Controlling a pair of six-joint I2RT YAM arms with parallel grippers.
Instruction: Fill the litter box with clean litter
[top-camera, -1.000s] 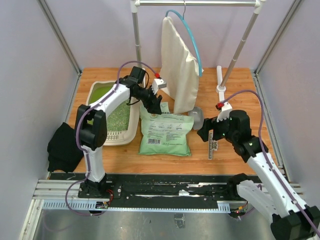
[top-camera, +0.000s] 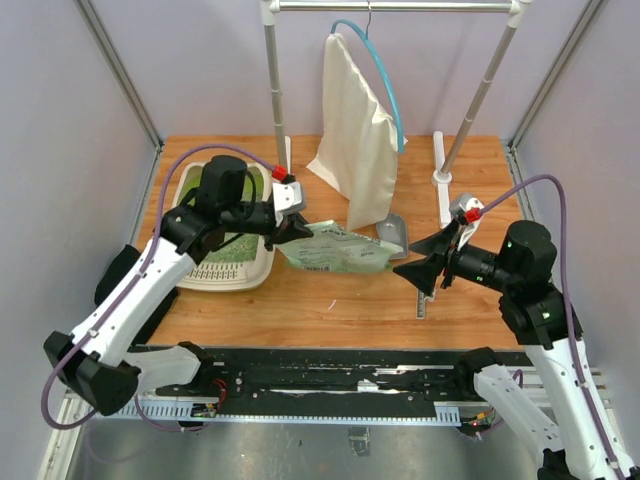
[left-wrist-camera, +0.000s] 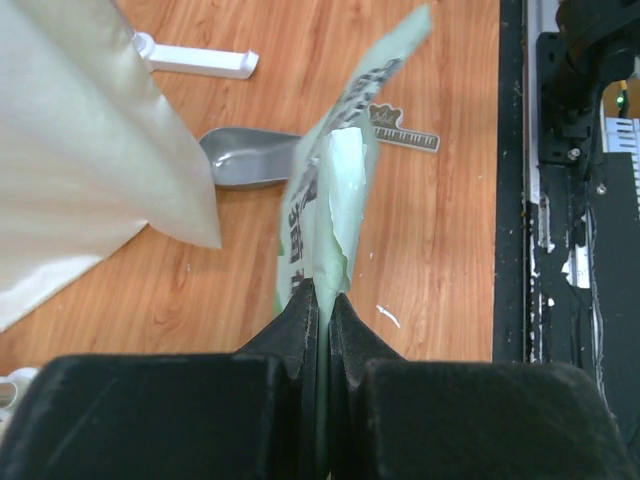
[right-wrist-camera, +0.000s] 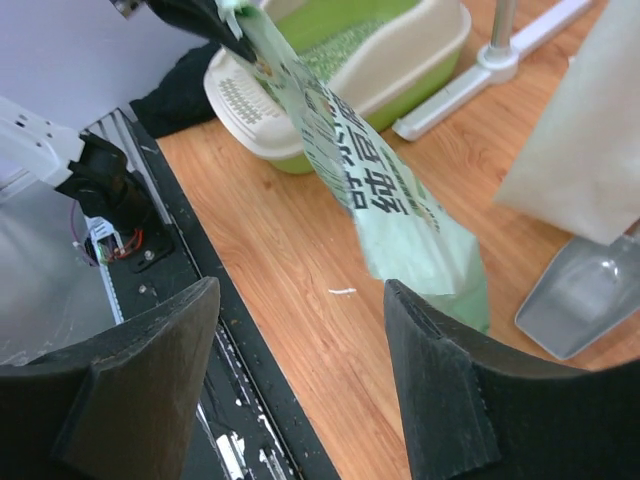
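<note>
A pale green litter bag (top-camera: 345, 252) with printed text is raised and stretched sideways above the table's middle. My left gripper (top-camera: 308, 236) is shut on one end of it; in the left wrist view its fingers (left-wrist-camera: 297, 325) pinch the gathered plastic. Close to the bag's other end is my right gripper (top-camera: 408, 278). The right wrist view shows its fingers (right-wrist-camera: 170, 335) apart with nothing between them, and the bag's lower end (right-wrist-camera: 440, 265) lying beyond the right-hand finger. To the left stands the cream and green litter box (top-camera: 262, 265), partly hidden by my left arm.
A grey scoop (top-camera: 393, 232) lies behind the bag's right end, near a hanging cream cloth (top-camera: 355, 130). A white rack (top-camera: 275, 90) stands at the back. Dark cloth (right-wrist-camera: 178, 98) lies left of the box. The front middle of the table is clear.
The bag lay flat on the table; now it is lifted and swung up to the right. My left gripper has shut on it and turned, its arm swinging leftward. The right gripper moved slightly.
</note>
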